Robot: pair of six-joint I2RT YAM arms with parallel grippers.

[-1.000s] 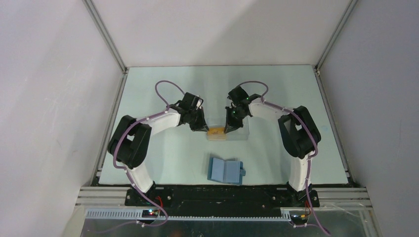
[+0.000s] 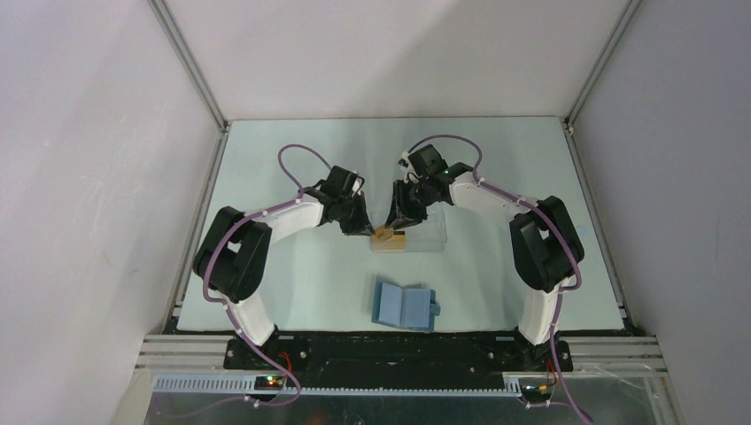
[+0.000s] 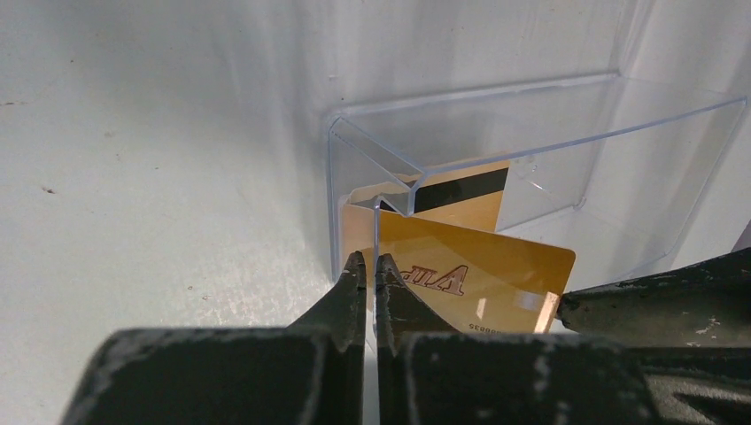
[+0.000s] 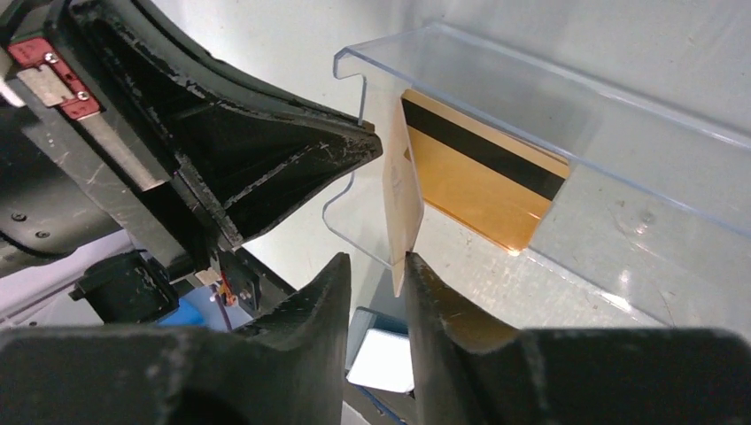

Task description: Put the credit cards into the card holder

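A clear box (image 2: 428, 237) has a gold card with a black stripe (image 4: 478, 168) lying inside. A second gold card stands tilted at the box's left end, nearly edge-on in the right wrist view. My left gripper is shut, the box's thin end wall running between its fingertips. In the right wrist view, my right gripper is part open; the tilted card's lower end meets or nearly meets one finger (image 4: 418, 274), with a gap to the other. The blue card holder (image 2: 403, 306) is spread open near the front.
Both grippers are close together over the box's left end. The pale table (image 2: 292, 292) is clear around the box and at both sides of the card holder.
My right gripper has shifted left and slightly up in the top view, and its fingers have parted. A card now shows tilted at the box's left end. My left arm has stayed put.
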